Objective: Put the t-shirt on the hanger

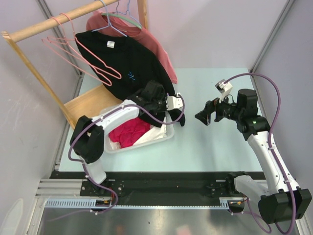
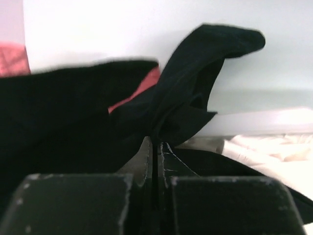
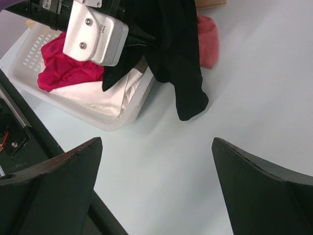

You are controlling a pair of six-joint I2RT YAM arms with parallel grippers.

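My left gripper is shut on dark cloth, a black t shirt [image 2: 205,58] rising in a fold from its fingertips above the white bin [image 1: 139,147]. The bin holds red cloth [image 1: 127,132] and white cloth [image 2: 259,152]. Behind, a black shirt [image 1: 117,63] hangs on a blue hanger [image 1: 110,27]; where it ends and the held cloth begins is unclear. My right gripper [image 1: 207,113] stands open, apart at the right, its fingers empty in the right wrist view.
The wooden rack [image 1: 54,22] at upper left carries pink hangers [image 1: 98,68] and a pink shirt [image 1: 161,58] behind the black one. The table is clear on the right around my right gripper.
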